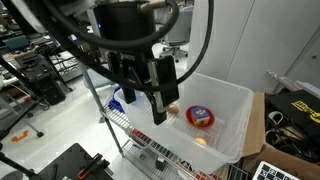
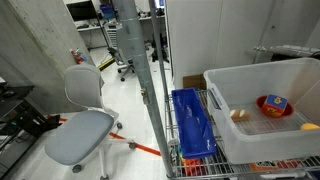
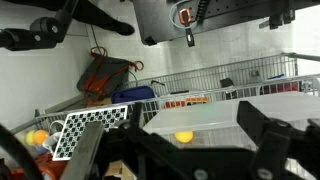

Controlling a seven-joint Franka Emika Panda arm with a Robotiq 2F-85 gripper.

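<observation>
A translucent white bin [image 2: 236, 146] stands on a wire rack. Inside lies a red bowl [image 1: 200, 124] holding a blue package [image 1: 200, 113]. Also in the bin are a tan item [image 2: 238, 115] and a yellow-orange item [image 2: 310, 126]. My gripper is open, its dark fingers wide apart at the bottom of the wrist view. Between them, the bin's wall [image 3: 215, 112] and a yellow round thing [image 3: 183, 137] show. In exterior view 1 the arm looms large in the foreground and covers part of the bin's near side.
A blue tray [image 2: 190, 125] sits on the rack beside the bin. A cardboard box [image 1: 285, 140] with dark items stands on the bin's other side. A metal post [image 2: 135, 70] rises near the rack, and a grey chair [image 2: 82, 135] stands on the floor beyond it.
</observation>
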